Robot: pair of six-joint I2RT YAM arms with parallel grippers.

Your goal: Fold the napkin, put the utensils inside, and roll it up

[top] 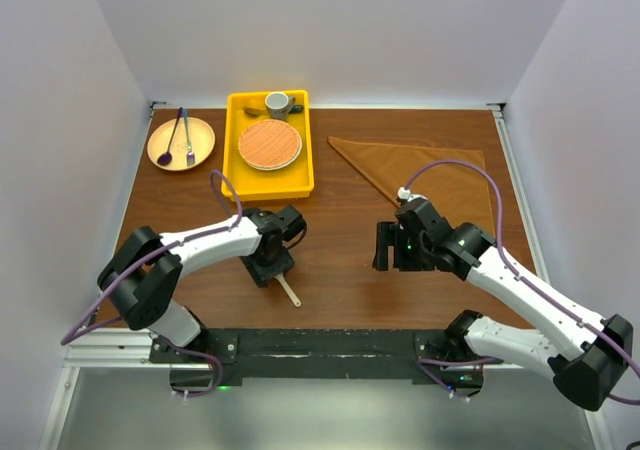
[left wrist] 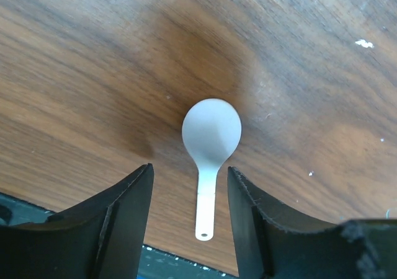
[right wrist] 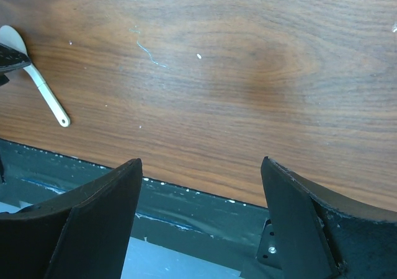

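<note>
A pale spoon [left wrist: 211,133] lies on the wooden table with its handle toward the front edge. My left gripper is low over it, fingers parted either side of the handle, not touching it as far as shows. The spoon also shows at the left of the right wrist view [right wrist: 48,96]. My right gripper [top: 393,240] stands open over bare table near the middle, nothing between its fingers. An orange napkin [top: 450,185] lies spread at the back right, partly hidden by the right arm. A plate [top: 160,130] at the back left holds a dark spoon [top: 165,158] and a fork [top: 190,158].
A yellow tray [top: 233,182] at the back holds stacked round plates [top: 268,145], a grey mug [top: 277,105] and other items. The middle of the table and its front right are clear. A dark rail [top: 320,345] runs along the front edge.
</note>
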